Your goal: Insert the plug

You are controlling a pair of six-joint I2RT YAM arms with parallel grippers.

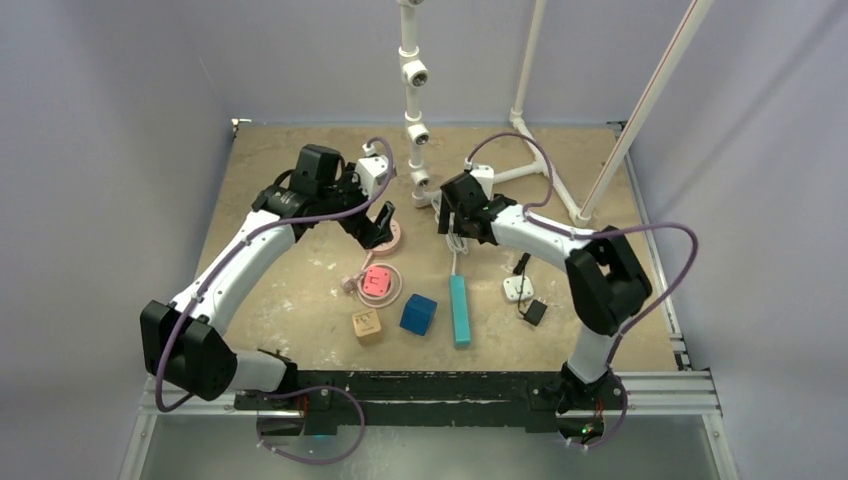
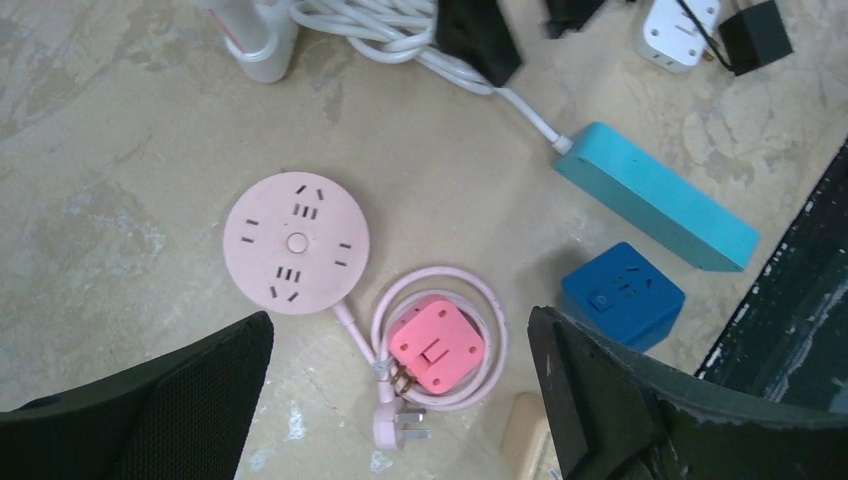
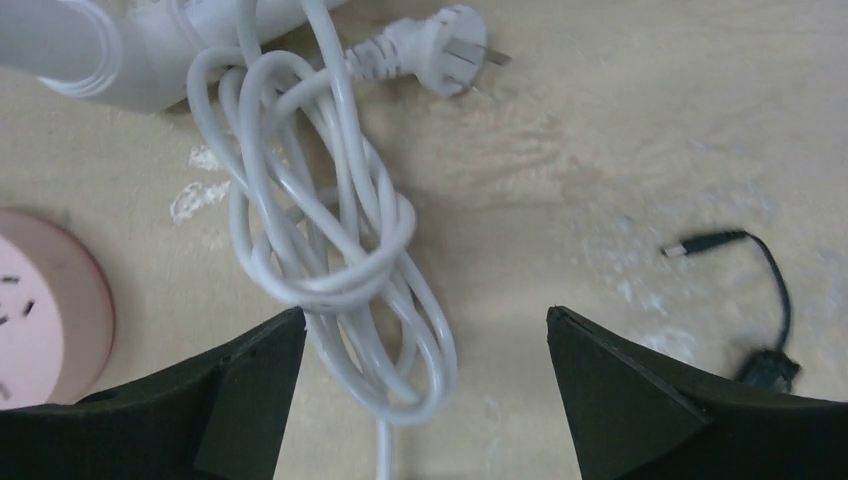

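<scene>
A white plug [image 3: 445, 55] with flat pins lies by the coiled white cable [image 3: 340, 240], under my open right gripper [image 1: 450, 222]. My left gripper [image 1: 377, 222] is open above the pink round socket [image 2: 296, 243]; below that are a pink plug [image 2: 390, 428] and a pink cube socket [image 2: 436, 343] inside its coiled cord. A teal strip [image 1: 460, 312], a blue cube socket [image 1: 418, 314] and a tan cube [image 1: 367, 326] lie at the front. A white socket [image 2: 676, 30] sits at the right beside a black adapter [image 2: 756, 38].
A white pipe frame [image 1: 540, 163] with an upright post stands at the back. A thin black cable with a barrel connector [image 3: 705, 243] lies at the right. The front right of the mat is mostly clear.
</scene>
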